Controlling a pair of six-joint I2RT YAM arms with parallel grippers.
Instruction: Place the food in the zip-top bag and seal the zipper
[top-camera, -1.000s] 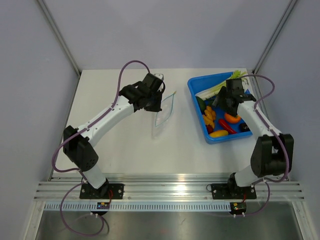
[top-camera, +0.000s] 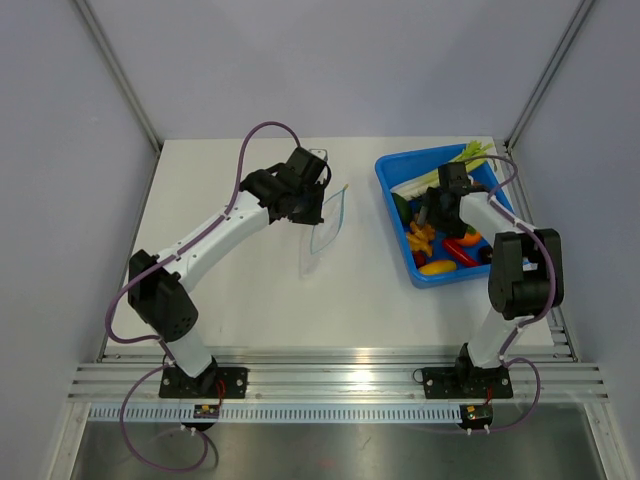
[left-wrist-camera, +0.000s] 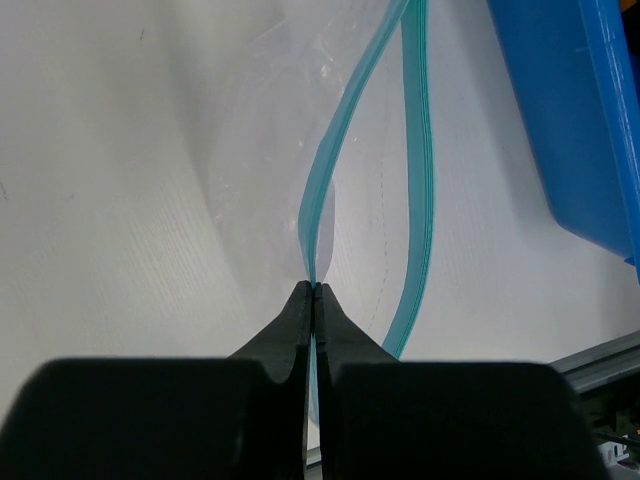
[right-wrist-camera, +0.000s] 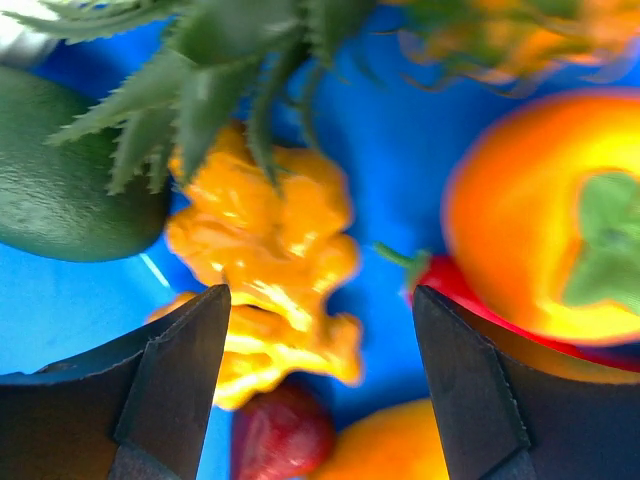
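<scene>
A clear zip top bag (left-wrist-camera: 275, 150) with teal zipper strips (left-wrist-camera: 418, 200) has its mouth spread apart. My left gripper is shut on one strip of the bag's mouth. Inside the blue bin my right gripper stands open, with nothing clamped between its fingers. Below and between those fingers lies a knobbly orange-yellow food piece (right-wrist-camera: 270, 230). Left of it sits a dark green avocado-like food (right-wrist-camera: 75, 170); to the right are an orange round food (right-wrist-camera: 545, 215) and a red chili (right-wrist-camera: 465, 295).
The blue bin (top-camera: 450, 279) stands at the right of the table, its walls around the right gripper. It also holds a leek-like stalk (top-camera: 415, 185) and a yellow food (top-camera: 437, 267). Bare table (top-camera: 230, 310) lies left of and in front of the bag.
My right gripper has moved left within the bin, from near the orange round food to over the knobbly yellow piece. The left arm holds its place; the bag's edge shifts slightly.
</scene>
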